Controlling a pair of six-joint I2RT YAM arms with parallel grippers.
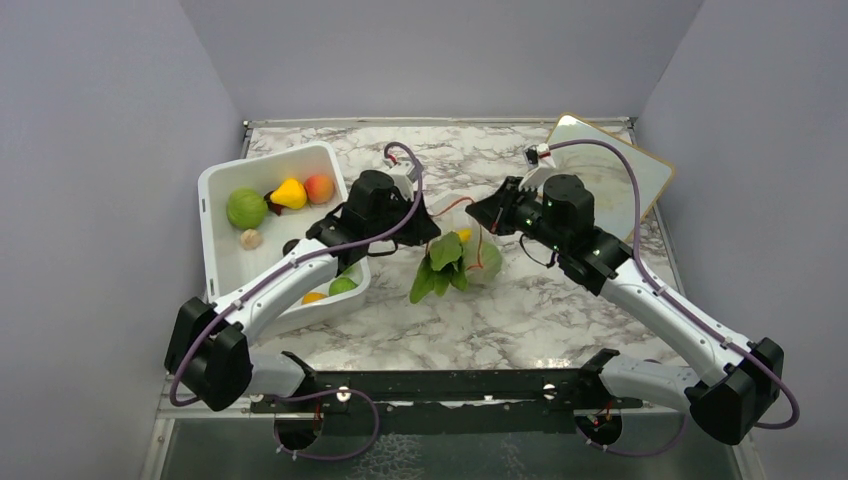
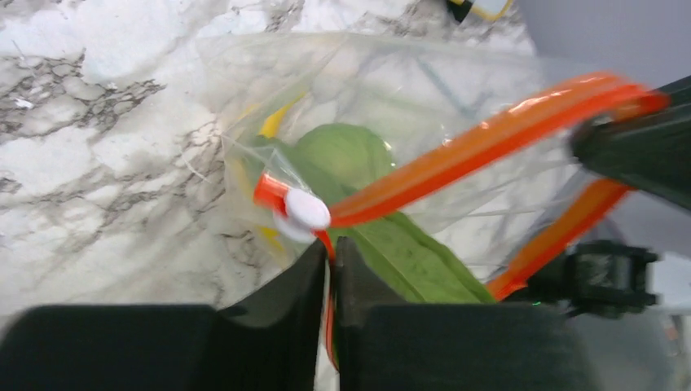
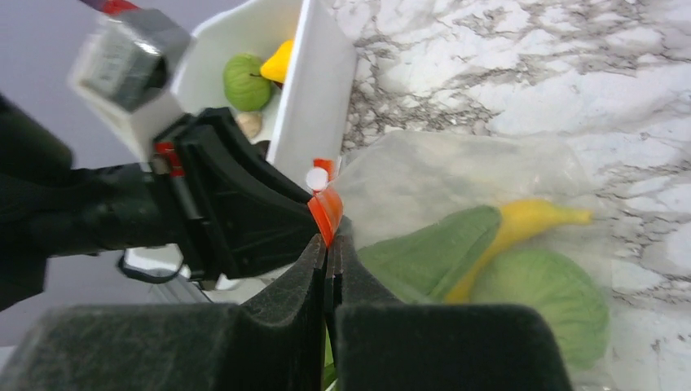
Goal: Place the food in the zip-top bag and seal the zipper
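The clear zip bag (image 1: 460,215) holds green leafy food (image 1: 440,265), a yellow item (image 3: 530,216) and a round green one (image 3: 538,305). Its orange zipper (image 2: 473,151) has a white slider (image 2: 306,208). My left gripper is at the slider end, fingertips close about the orange strip; whether they grip it is unclear. My right gripper is shut on the bag's orange edge on the other side of the opening.
A white bin (image 1: 225,275) with assorted play food stands at the left. A pale board (image 1: 610,165) leans at the back right. Bare marble shows at the back and front.
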